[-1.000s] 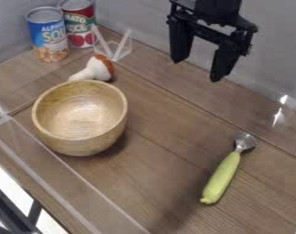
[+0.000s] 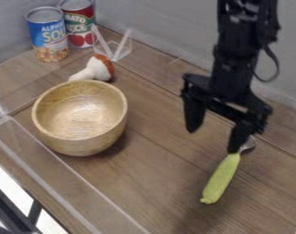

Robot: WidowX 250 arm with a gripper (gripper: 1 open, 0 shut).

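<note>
My black gripper (image 2: 214,128) is open, low over the right part of the wooden table, its two fingers spread apart with nothing visible held. The right finger hangs just above the metal end of a utensil with a long pale green handle (image 2: 220,180), which lies on the table pointing toward the front. Part of the metal end is hidden behind that finger. A round wooden bowl (image 2: 79,128) sits at the left.
An alphabet soup can (image 2: 48,37) and a red-labelled can (image 2: 79,18) stand at the back left, near a white and orange object (image 2: 94,69). A wall runs along the back; the table's middle is clear. A transparent edge runs along the front left.
My gripper has come down and forward from high at the back of the table to just above the utensil. The objects on the table have not visibly moved.
</note>
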